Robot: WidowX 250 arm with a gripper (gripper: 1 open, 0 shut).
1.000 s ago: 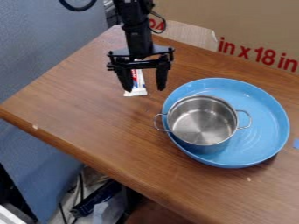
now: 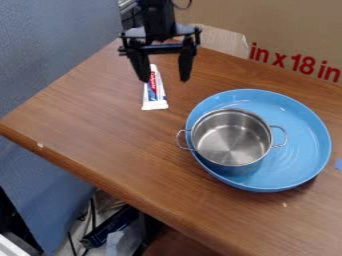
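A black gripper (image 2: 162,70) hangs over the back of the table, its two fingers spread open with nothing seen between them. Just below it lies a white tube with red and blue lettering (image 2: 154,91), flat on the wood, apart from the fingers as far as this view shows. A steel pot with two handles (image 2: 231,137) stands inside a light blue plate (image 2: 293,123) on the right side of the table.
The wooden table (image 2: 100,140) has clear room at the left and front. A cardboard box with red print (image 2: 283,40) stands behind it. A small blue piece (image 2: 338,164) is at the right edge. Cables lie below the table.
The gripper has moved up, uncovering more of the tube. Tube, pot and plate look unmoved.
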